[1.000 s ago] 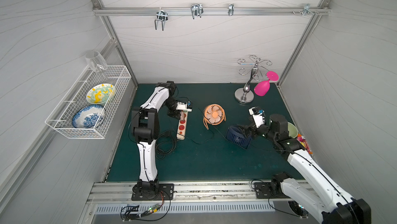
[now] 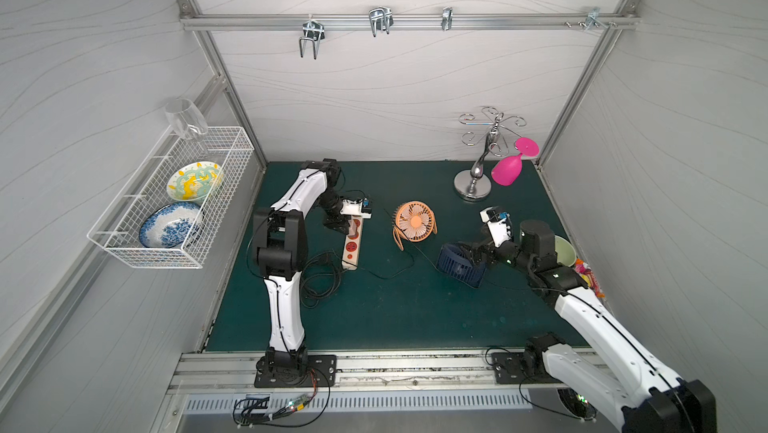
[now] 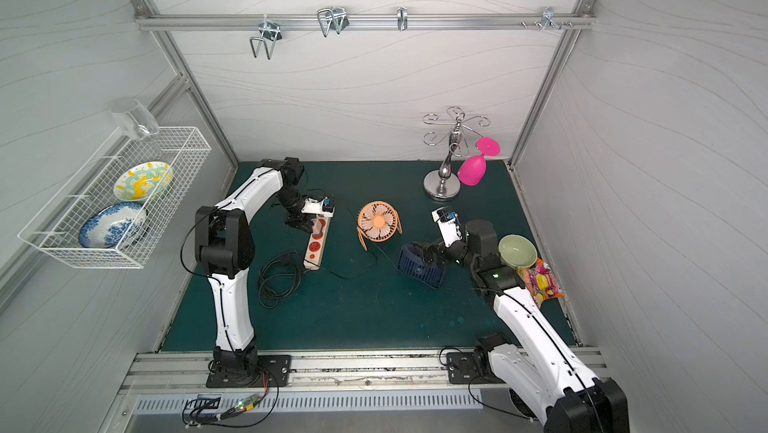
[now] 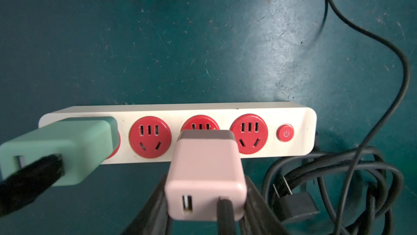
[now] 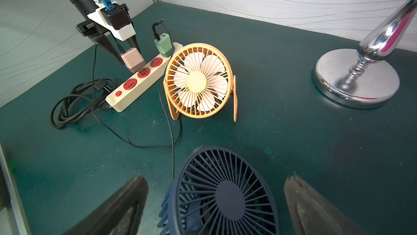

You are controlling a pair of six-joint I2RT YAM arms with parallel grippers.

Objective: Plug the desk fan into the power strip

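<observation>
The left gripper is shut on a pink plug adapter (image 4: pixel 206 169), with a dark cable at its outer end. In the right wrist view the pink adapter (image 5: pixel 132 58) hangs over the left side of the white power strip (image 5: pixel 113 101), apparently apart from its red sockets (image 5: pixel 143 72). A green adapter (image 4: pixel 82 143) sits at the strip's far end. The orange desk fan (image 5: pixel 196 80) stands right of the strip. Nearer stands a dark blue fan (image 5: pixel 230 200); my right gripper is open, its fingers to either side of that fan.
Coiled black cable with a loose plug (image 4: pixel 297 206) lies beside the strip's switch end. A thin cable (image 5: pixel 149 147) crosses the table between strip and fans. A chrome stand (image 2: pixel 472 183) with a pink goblet (image 2: pixel 508 169) is at the back right. The front table is largely clear.
The left gripper and the adapter have shifted slightly toward the front of the table along the strip. The right arm, the fans and the strip look unmoved.
</observation>
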